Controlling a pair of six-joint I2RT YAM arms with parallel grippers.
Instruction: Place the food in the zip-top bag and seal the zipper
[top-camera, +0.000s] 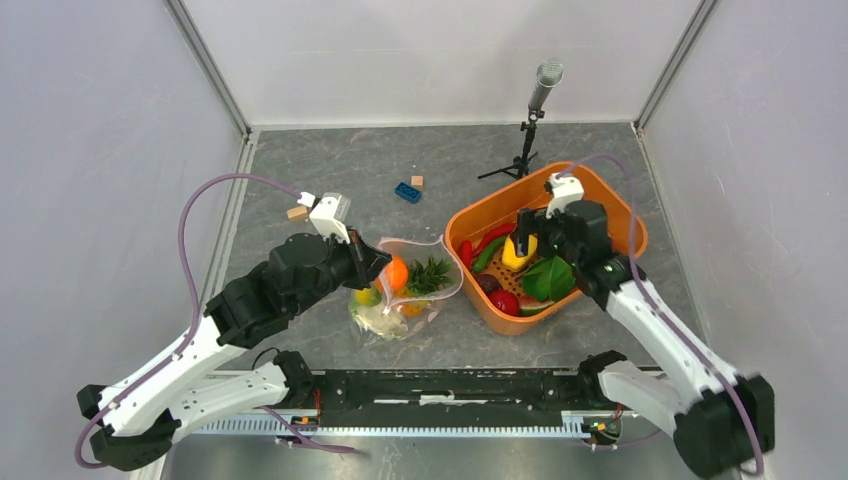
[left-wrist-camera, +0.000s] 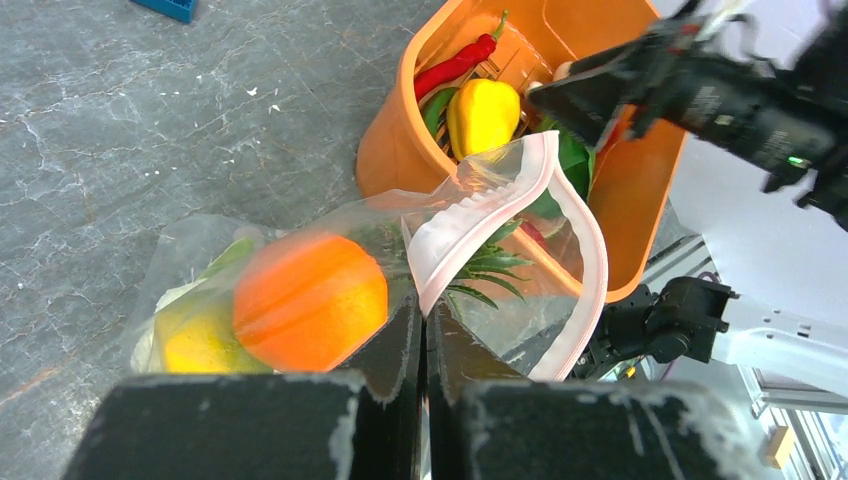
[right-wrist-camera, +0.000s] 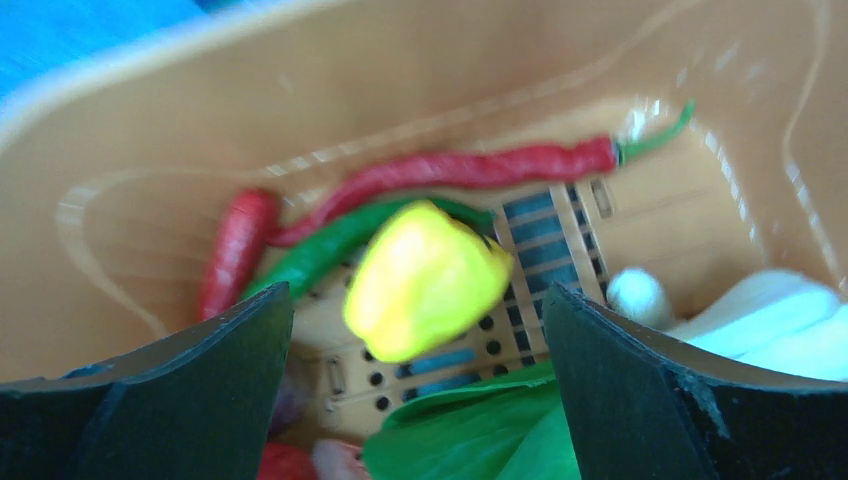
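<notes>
My left gripper is shut on the white zipper rim of the clear bag (top-camera: 390, 325), holding it up. Inside are an orange (left-wrist-camera: 305, 300), a yellow-green fruit and leafy pineapple top (top-camera: 428, 276). My right gripper (top-camera: 530, 225) is open above the orange bin (top-camera: 470, 220), over a yellow pepper (right-wrist-camera: 425, 280), with red chilies (right-wrist-camera: 450, 170), a green chili (right-wrist-camera: 320, 250) and green leaves (right-wrist-camera: 470, 440) around it. Nothing is between its fingers.
A microphone on a tripod (top-camera: 543, 85) stands behind the bin. A blue block (top-camera: 408, 192) and small wooden blocks (top-camera: 297, 213) lie on the grey table, with free room at the back left.
</notes>
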